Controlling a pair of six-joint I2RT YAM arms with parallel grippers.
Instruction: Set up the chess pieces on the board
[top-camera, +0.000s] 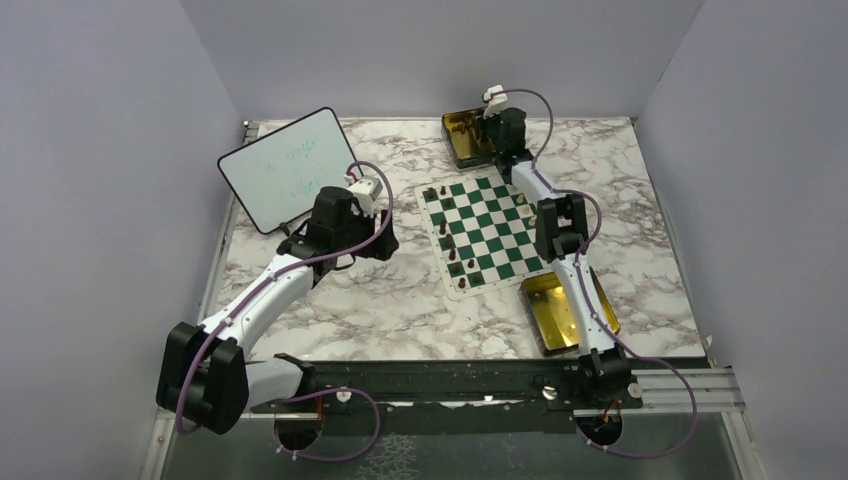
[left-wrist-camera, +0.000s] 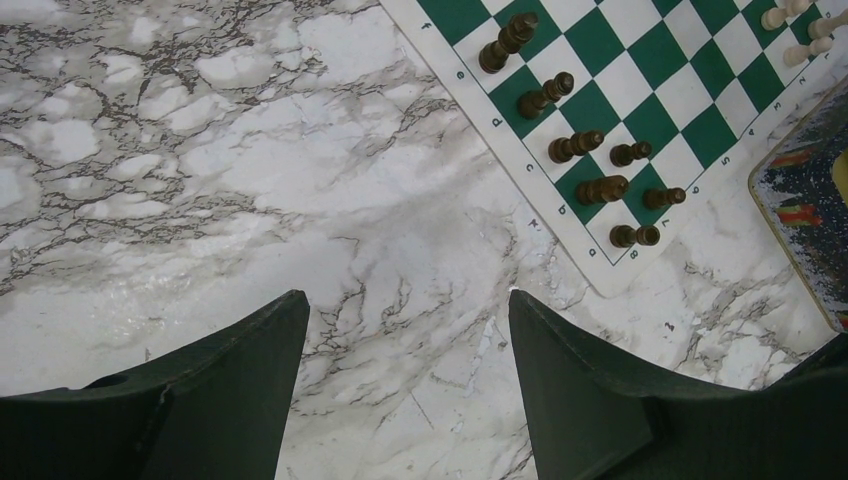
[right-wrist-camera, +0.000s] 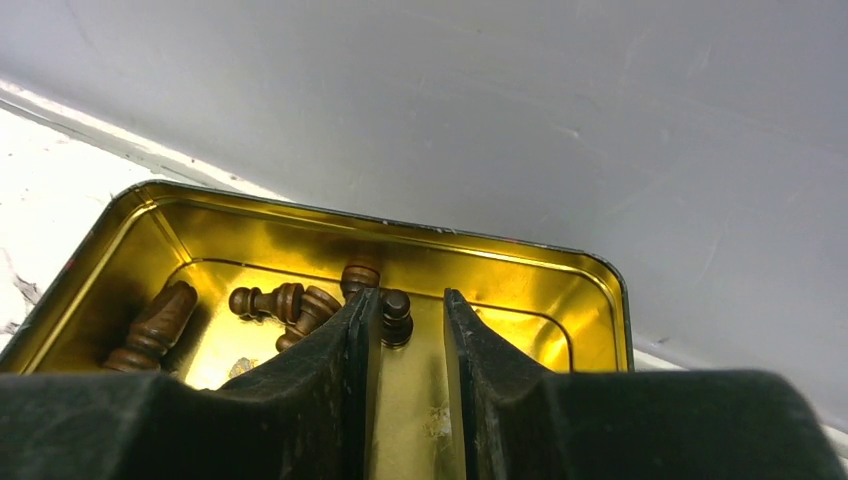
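Note:
A green-and-white chess board (top-camera: 490, 232) holds dark pieces along its left side, among them a tall piece (left-wrist-camera: 505, 45), and light pieces at its right. My right gripper is low in the gold tray (right-wrist-camera: 520, 255) at the back, its fingers part open around or just before a small upright dark piece (right-wrist-camera: 397, 315); whether they touch it I cannot tell. Several dark pieces (right-wrist-camera: 160, 320) lie beside it. My left gripper hangs open over bare marble left of the board.
A second gold tray (top-camera: 545, 315) sits at the front right. A whiteboard (top-camera: 285, 165) lies at the back left. The marble between it and the board is clear. A grey wall (right-wrist-camera: 450, 120) stands close behind the back tray.

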